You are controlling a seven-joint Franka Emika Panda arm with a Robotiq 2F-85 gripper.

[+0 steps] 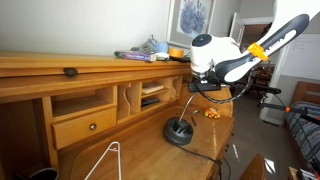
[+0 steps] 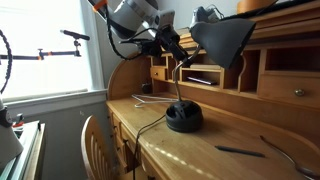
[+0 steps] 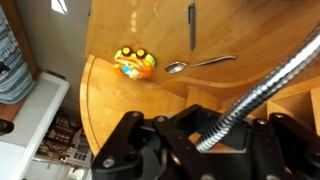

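Observation:
A desk lamp stands on the wooden desk (image 1: 140, 150), its round black base (image 1: 178, 131) flat on the top. From that base a thin metal gooseneck (image 2: 178, 88) rises, leading to a dark grey shade (image 2: 226, 42). Beside the neck's upper part is my gripper (image 1: 192, 88), above the base. In the wrist view the gripper looks shut, and the ribbed gooseneck (image 3: 262, 92) crosses diagonally in front of it. Whether the neck touches the fingers cannot be made out, as it hides part of them.
An orange toy (image 3: 134, 64), a spoon (image 3: 200, 64) and a dark slim tool (image 3: 192, 27) lie on the desk. A black cable (image 1: 205, 157) runs near the lamp. The hutch with its drawer (image 1: 85, 126) and cubbyholes lines the back.

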